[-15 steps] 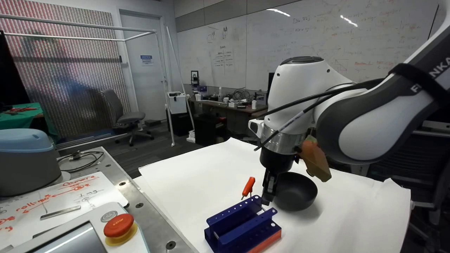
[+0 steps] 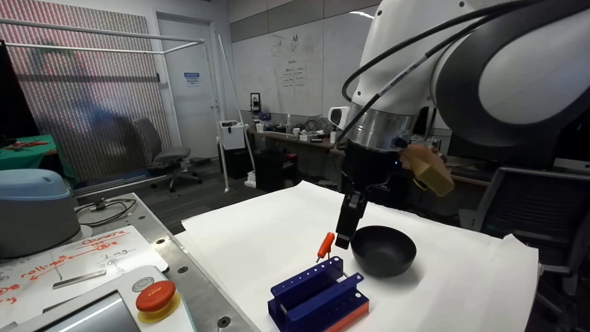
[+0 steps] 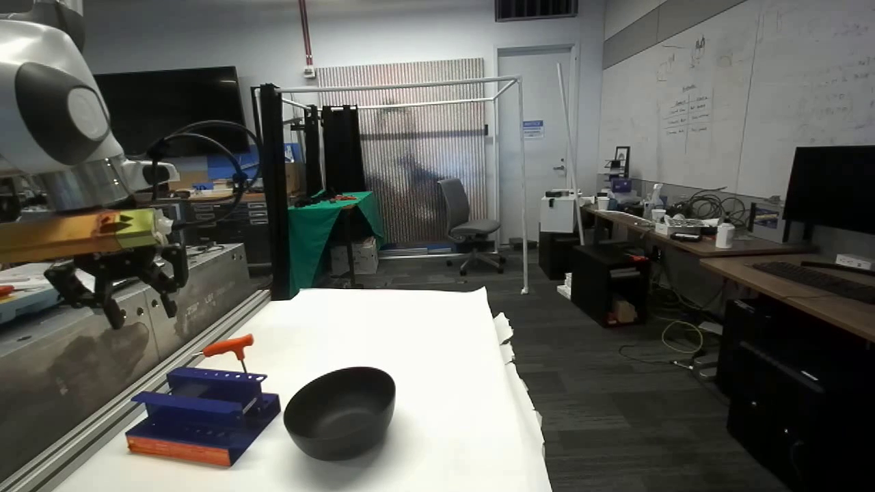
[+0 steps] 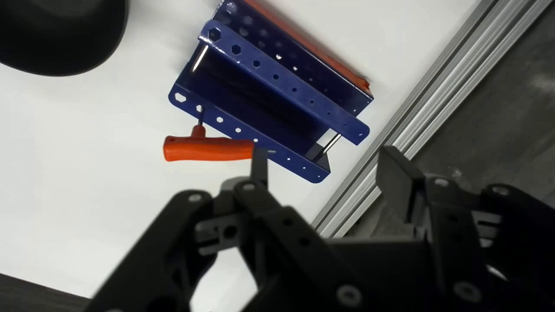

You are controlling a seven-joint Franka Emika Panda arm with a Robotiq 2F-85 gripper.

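My gripper (image 3: 143, 315) hangs in the air on the left of exterior view 2, its fingers apart and nothing between them. In the wrist view a wide gap separates the two fingers (image 4: 400, 179). Below stands a blue metal rack (image 4: 270, 88) with rows of holes along its rails. An orange T-handled hex key (image 4: 210, 149) is upright, its shaft in a hole near one end of the rack; one finger overlaps the handle's tip in the wrist view, but contact does not show. Beside the rack sits a black bowl (image 3: 340, 414), with no contents visible.
White paper (image 3: 443, 393) covers the table, with open room around and behind the bowl. A metal rail (image 4: 416, 138) runs along the table's side near the rack. An orange strip (image 3: 180, 449) lines the rack's base. An emergency-stop button (image 2: 156, 296) stands at the front left.
Upward and slightly left in exterior view 1, my gripper has risen away from the rack and bowl. The hex key, rack and bowl are where they were.
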